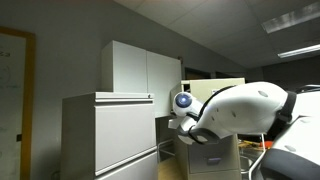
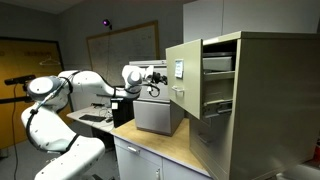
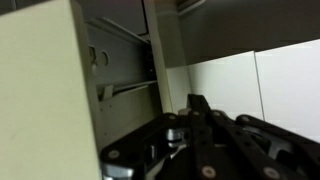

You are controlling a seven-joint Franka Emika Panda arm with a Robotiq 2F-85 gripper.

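A beige cabinet drawer (image 2: 186, 92) stands pulled open, with a pale label on it. Behind it the cabinet interior shows grey shelf fittings (image 2: 218, 64). My gripper (image 2: 161, 77) is raised just beside that drawer, on the side away from the cabinet. Looking from the wrist, the dark gripper appears shut, with nothing visible between its fingers. A pale upright edge (image 3: 62, 95) fills the left of that view, with a dark recess with metal fittings (image 3: 125, 60) next to it. Contact between gripper and drawer cannot be told.
White wall cupboards (image 1: 145, 72) and a grey fridge-like unit (image 1: 110, 135) stand left of the arm in the first exterior view. A wooden counter (image 2: 165, 141) runs below the arm and looks mostly clear. Tall cabinet sides (image 2: 270, 105) close off the right.
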